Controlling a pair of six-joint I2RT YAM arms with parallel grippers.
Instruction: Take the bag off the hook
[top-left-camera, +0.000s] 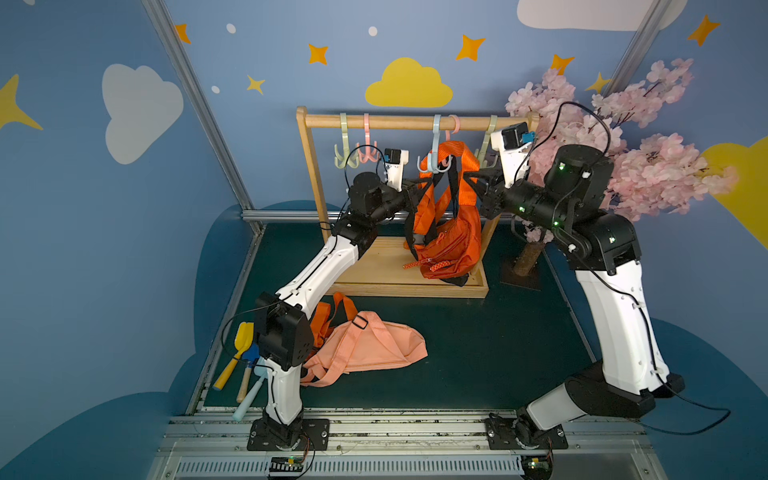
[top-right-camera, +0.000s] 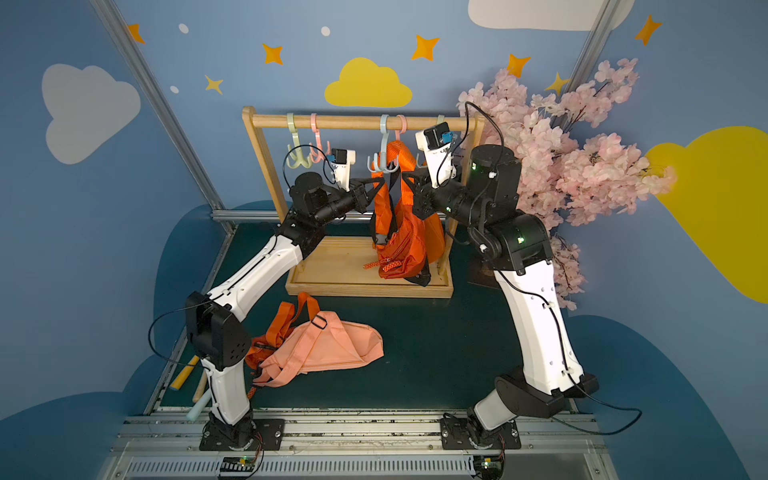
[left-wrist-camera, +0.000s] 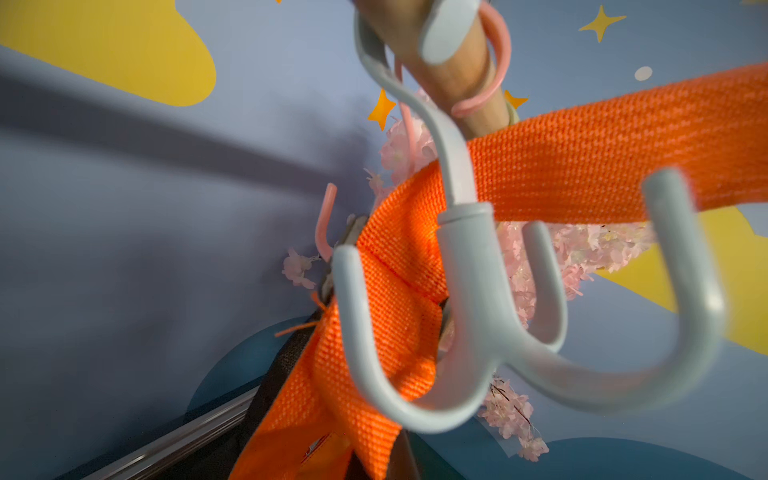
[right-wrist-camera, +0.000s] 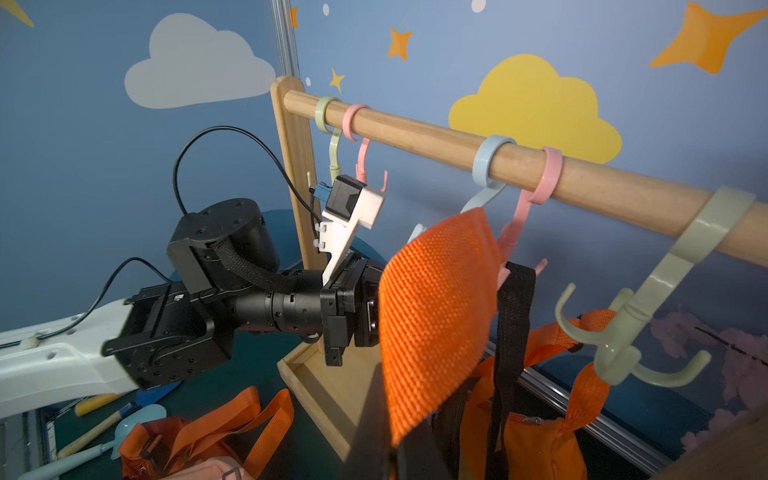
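The orange bag (top-left-camera: 452, 244) hangs at the rack, its strap (left-wrist-camera: 400, 264) rising behind the stem of the light blue hook (left-wrist-camera: 472, 304). The strap passes above the hook's back prong in the left wrist view; whether it rests on any prong I cannot tell. My left gripper (top-left-camera: 426, 185) is shut on the strap's left side, fingers mostly hidden in its wrist view. On the other side, my right gripper (top-left-camera: 470, 177) is shut with the strap's edge running down between its fingertips in the right wrist view. The bag's body hangs below both grippers.
A wooden bar (right-wrist-camera: 400, 132) carries several other hooks, with a pink hook (right-wrist-camera: 528, 200) close behind the strap. On the table lie a pink bag (top-left-camera: 376, 348) and, at left, toy shovels (top-left-camera: 236, 356). Pink blossoms (top-left-camera: 664, 172) stand at right.
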